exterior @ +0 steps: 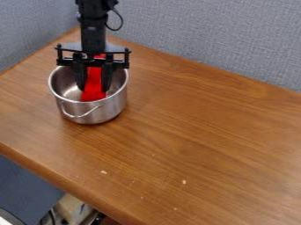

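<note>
A steel pot [88, 106] with a wire handle stands on the wooden table at the left. Inside it is a red object [94, 86]. My black gripper [93, 79] comes down from above into the pot's mouth, its fingers around or just over the red object; whether they touch it I cannot tell.
The wooden table [206, 145] is bare to the right and in front of the pot. Grey padded walls stand behind it, and a blue-grey surface with cables lies beyond the near left edge.
</note>
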